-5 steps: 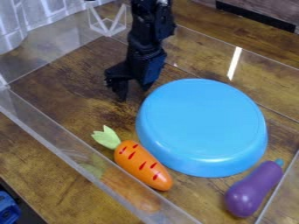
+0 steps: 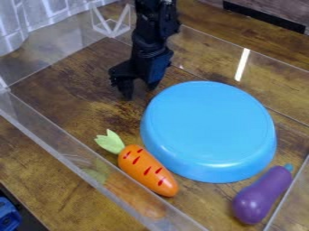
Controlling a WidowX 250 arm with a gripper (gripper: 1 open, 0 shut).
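My black gripper (image 2: 137, 78) hangs low over the wooden floor at the upper middle, just behind and left of a large blue disc (image 2: 209, 128); whether its fingers are open or shut is unclear in the dark. A toy carrot (image 2: 147, 170) with pale green leaves lies at the lower middle. A purple toy eggplant (image 2: 261, 195) lies at the lower right.
Clear walls edge the workspace, with the left one (image 2: 82, 162) running diagonally beside the carrot. The floor left of my gripper is bare, as is the area at the back right.
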